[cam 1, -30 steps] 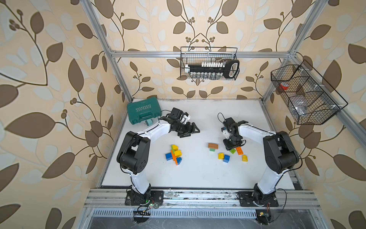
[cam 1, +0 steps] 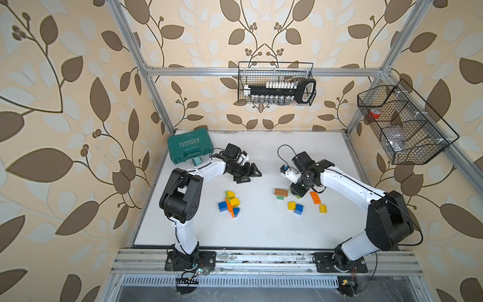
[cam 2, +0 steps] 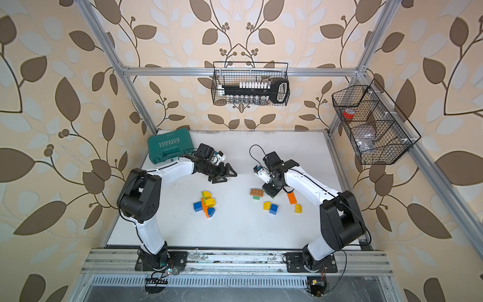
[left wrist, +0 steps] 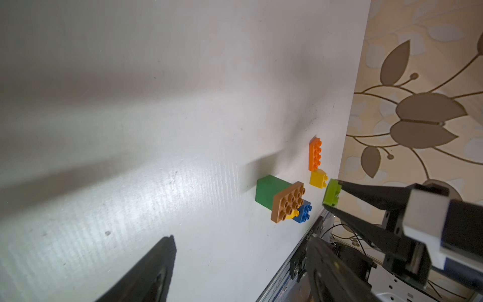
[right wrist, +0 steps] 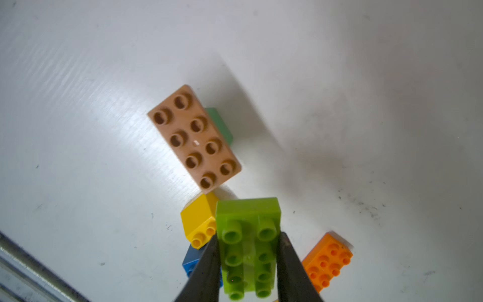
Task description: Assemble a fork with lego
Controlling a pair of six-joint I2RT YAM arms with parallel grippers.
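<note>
A long lime-green brick is clamped by my right gripper, raised above the table with its studs toward the wrist camera's lower side. Left of it a brown brick sits on top of a dark green block. A yellow brick and a blue brick lie close by, touching or nearly so. The orange brick lies to the right, with another yellow brick beyond it. My left gripper hangs over bare table, its fingers apart and empty.
Several orange, yellow and blue bricks form a cluster in front of the left arm. A green case stands at the back left. Bare table lies between the two arms and along the back.
The right arm has lifted and swung, carrying the lime-green brick up and left toward the brown brick. My left gripper has shifted only slightly. The loose bricks have stayed put.
</note>
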